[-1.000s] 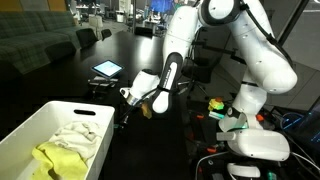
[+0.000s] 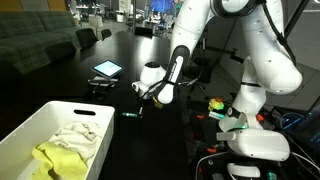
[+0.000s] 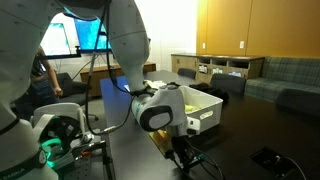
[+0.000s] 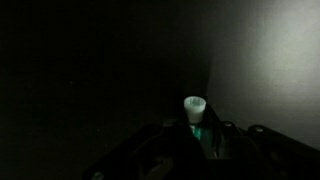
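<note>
A small teal, marker-like object (image 2: 130,115) shows low over the dark tabletop, right of the white box. My gripper (image 2: 138,109) is at its right end, pointing down. In the wrist view the object's round white end (image 4: 195,104) faces the camera, with a bit of teal body (image 4: 196,130) below it. The gripper is shut on this object, though the dark fingers barely stand out. From the other side, the gripper (image 3: 186,163) is low at the table and the teal object is hard to make out. Whether it touches the table, I cannot tell.
A white box (image 2: 103,122) stands at the left, holding a yellow cloth (image 2: 60,161) and a whitish cloth (image 2: 77,136). A light tablet-like item (image 2: 107,69) lies farther back. Dark cables (image 2: 95,92) run across the table behind the arm. Dark tabletop in front is clear.
The gripper and the teal object have moved right, away from the white box. The object shows more clearly beside the fingers now. The box and cloths have stayed put.
</note>
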